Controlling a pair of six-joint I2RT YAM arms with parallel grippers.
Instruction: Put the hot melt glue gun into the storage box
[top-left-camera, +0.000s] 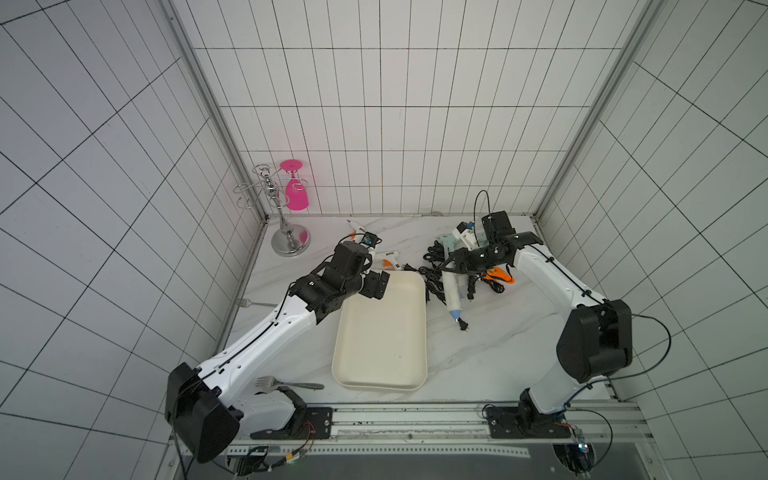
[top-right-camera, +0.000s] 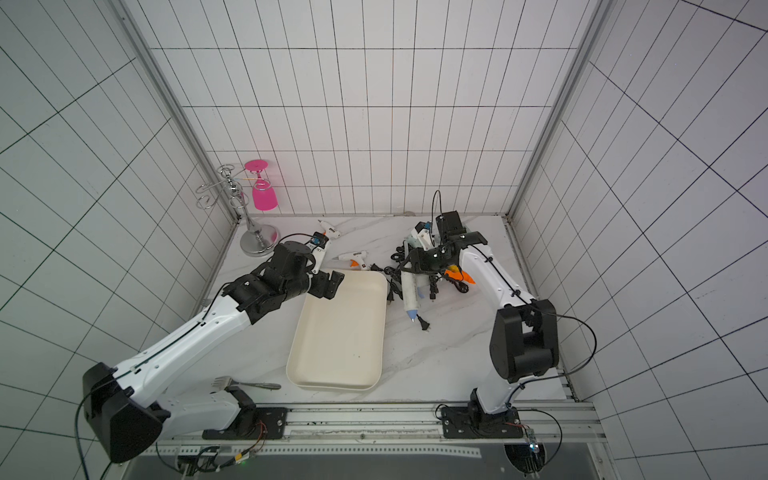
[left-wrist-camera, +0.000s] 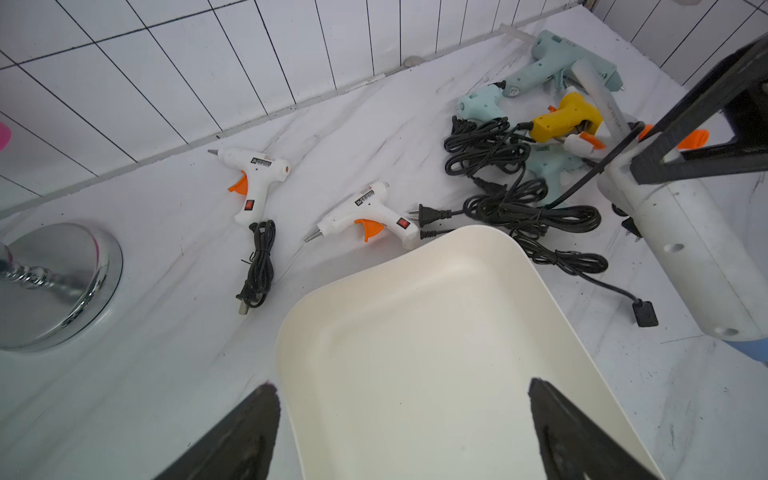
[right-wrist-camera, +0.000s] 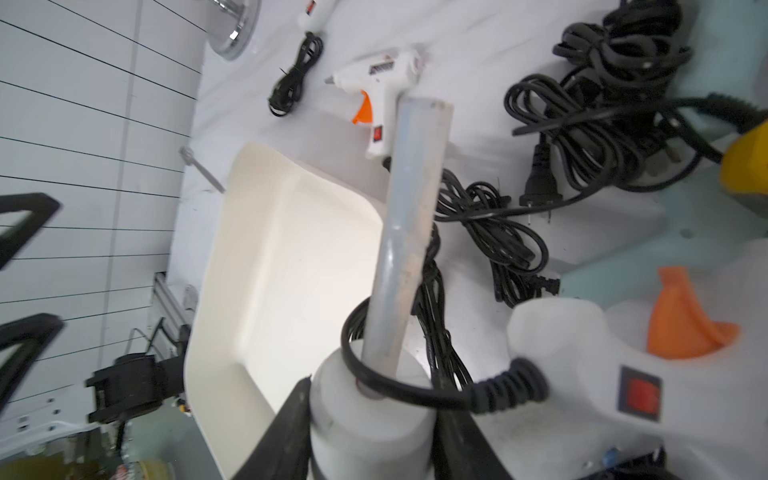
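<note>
My right gripper is shut on a long white glue gun (left-wrist-camera: 680, 248) with a clear glue stick (right-wrist-camera: 408, 200) and a blue nozzle, held beside the cream storage box (top-left-camera: 380, 376). My left gripper stands open above the box, which is empty, with nothing between its fingers. Two small white glue guns (left-wrist-camera: 360, 208) with orange triggers lie behind the box. At the right, a yellow gun (left-wrist-camera: 564, 120), mint guns (left-wrist-camera: 540, 68) and others lie among bundled black cables (left-wrist-camera: 544, 216), partly hidden by the right arm.
A chrome stand (top-left-camera: 289, 240) with a pink glass (top-left-camera: 296, 196) stands at the back left. A fork (top-left-camera: 292, 385) lies at the front left. The right front of the table (top-left-camera: 504, 360) is clear.
</note>
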